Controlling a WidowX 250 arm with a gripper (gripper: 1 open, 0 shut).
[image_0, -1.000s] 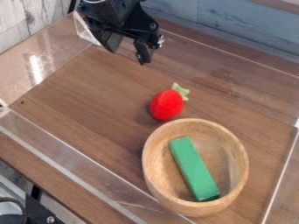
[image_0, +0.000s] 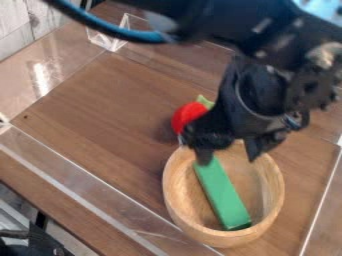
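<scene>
My black gripper (image_0: 230, 145) is open, its fingertips over the back part of a round wooden bowl (image_0: 182, 205). In the bowl lies a green rectangular block (image_0: 227, 200), its upper end near or beneath the gripper. A red tomato or strawberry-like object (image_0: 185, 118) with a green top sits on the table just behind the bowl, partly hidden by the gripper.
The wooden table (image_0: 94, 125) is clear to the left of the bowl. Clear plastic edging runs along the front left and right sides. The arm hides much of the back right.
My gripper has moved from the back left, right and down to the bowl. The bowl, block and red object appear unmoved.
</scene>
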